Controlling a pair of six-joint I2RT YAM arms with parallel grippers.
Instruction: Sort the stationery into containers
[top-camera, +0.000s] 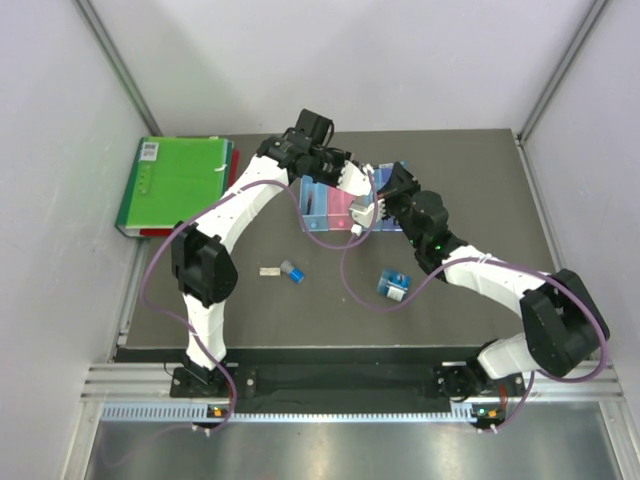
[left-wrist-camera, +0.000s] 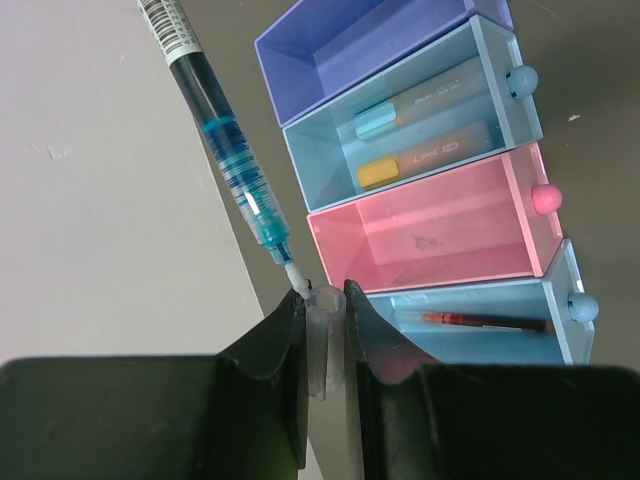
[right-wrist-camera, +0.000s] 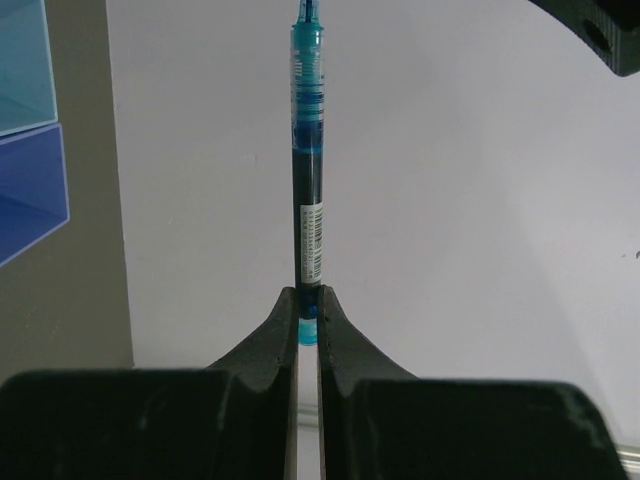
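Note:
A blue pen (right-wrist-camera: 309, 180) with a barcode label is in the right gripper, which is shut around it near its light-blue end. The pen's white tip (left-wrist-camera: 297, 278) points at a clear cap (left-wrist-camera: 318, 345). My left gripper is shut on that cap. The tip is right by the cap's upper end; I cannot tell whether it touches or is inside. Below are open boxes: violet (left-wrist-camera: 300, 80), light blue (left-wrist-camera: 310, 150) holding two capped sticks, pink (left-wrist-camera: 430, 240) and empty, and another light blue (left-wrist-camera: 480, 350) with a dark red pen (left-wrist-camera: 480, 321).
On the table lie a small white block (top-camera: 270, 271), a grey-blue piece (top-camera: 292, 271) and a blue jar-like item (top-camera: 394, 284). A green folder (top-camera: 175, 185) covers the back left. Purple cables run along both arms.

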